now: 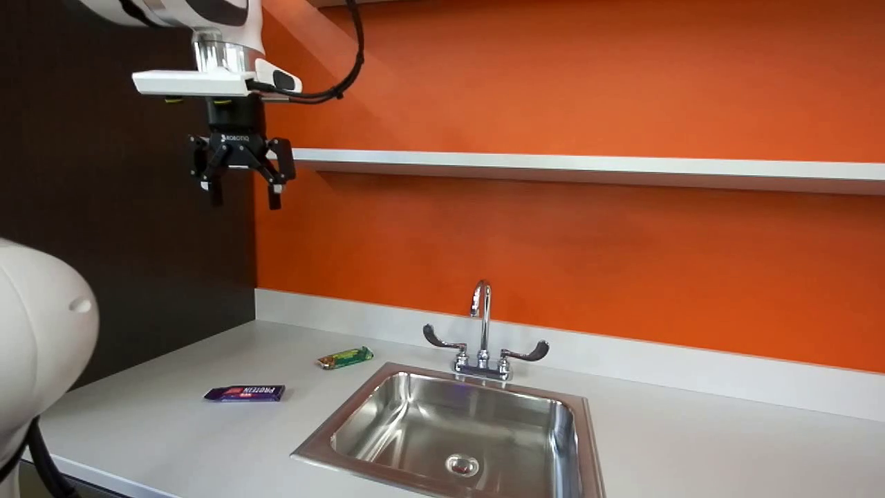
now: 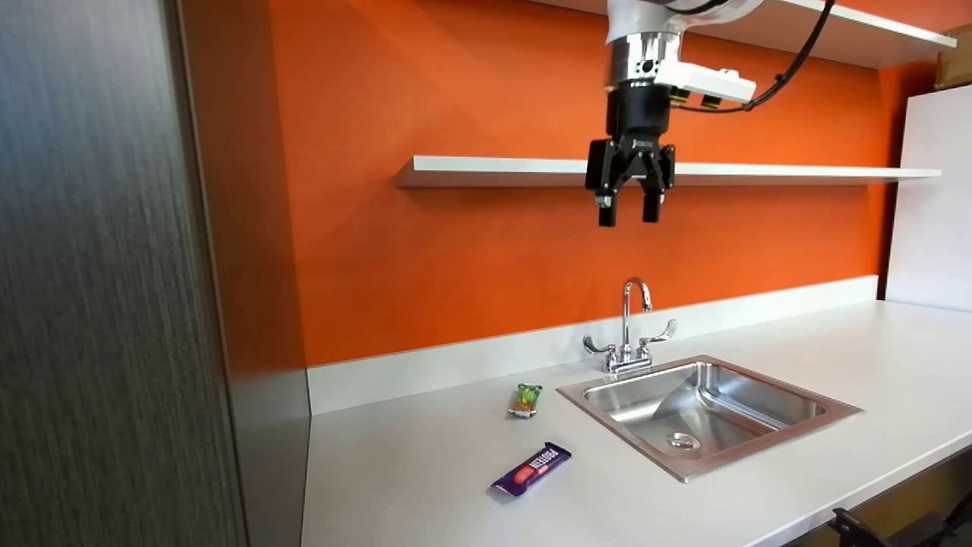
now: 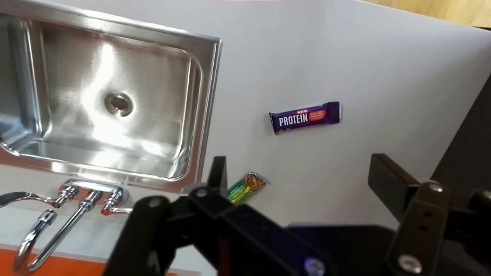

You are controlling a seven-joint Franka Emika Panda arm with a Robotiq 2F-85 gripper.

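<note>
High above the counter, my gripper (image 1: pixel 245 199) hangs pointing down, open, with nothing between its fingers. In the second exterior view the gripper (image 2: pixel 629 215) is in front of the shelf, well over the counter. A purple protein bar (image 3: pixel 304 117) lies flat on the counter, label up. Closer to the wall, a green-wrapped bar (image 1: pixel 344 357) lies to the left of the sink. The wrist view shows this green bar (image 3: pixel 247 187) partly covered by my left-hand finger linkage, while the purple bar is in full view.
A steel sink (image 2: pixel 638 448) is set in the counter, with a chrome faucet (image 1: pixel 483 328) and two lever handles behind it. A white shelf (image 1: pixel 581 163) runs along the orange wall. Free counter (image 2: pixel 401 483) surrounds the two bars; a dark panel (image 1: pixel 157 182) stands at the left.
</note>
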